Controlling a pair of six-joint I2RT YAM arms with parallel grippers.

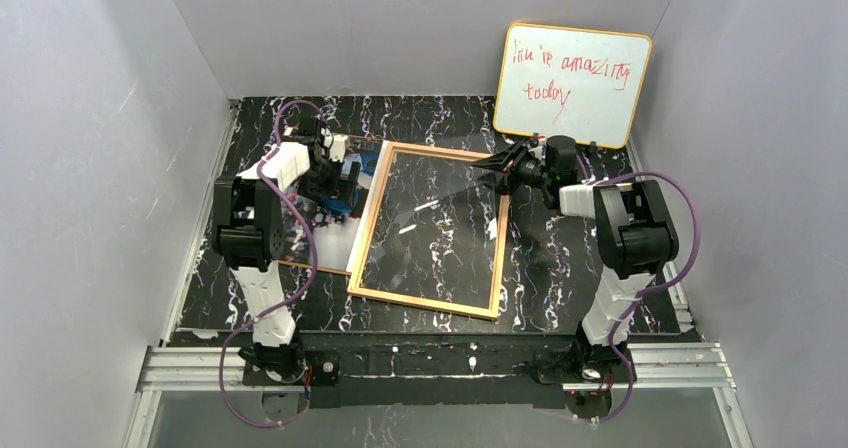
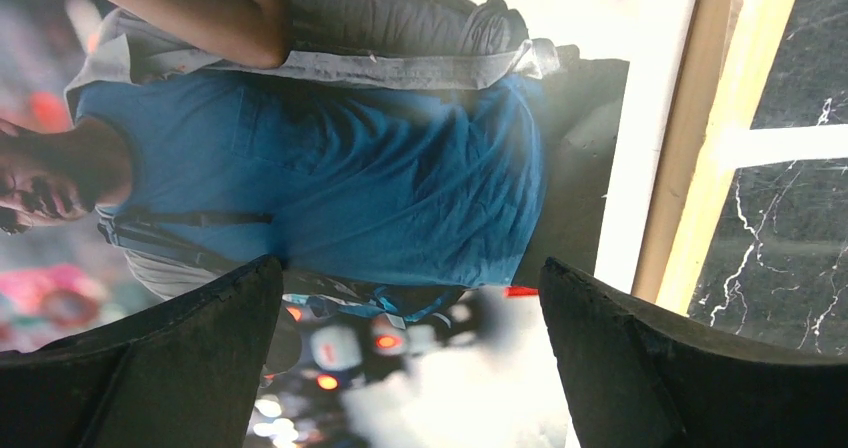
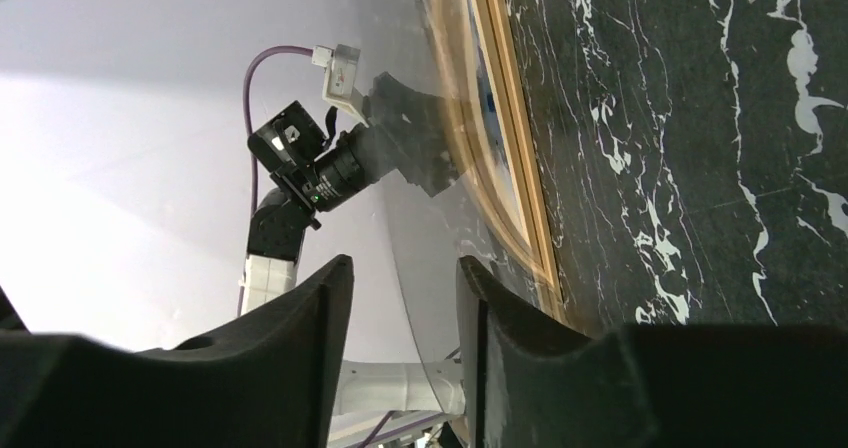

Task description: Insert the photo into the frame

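Note:
The wooden frame (image 1: 497, 278) lies on the dark marbled table, its dark inner area showing through a clear sheet (image 1: 426, 205) with white reflections. In the right wrist view, the clear sheet (image 3: 430, 308) bends and passes between the parted fingers of my right gripper, with gaps showing beside it. That gripper is over the frame's far right corner. The photo (image 2: 330, 168), a person in a blue shirt, lies flat left of the frame, partly covered by the left arm from above. Over it my left gripper stands open and empty.
A whiteboard (image 1: 575, 83) with red writing leans at the back right. Along the photo's right side runs a white strip (image 2: 655, 118) beside the frame's edge. Bare table (image 1: 560, 268) shows right of the frame. Grey walls close in the sides.

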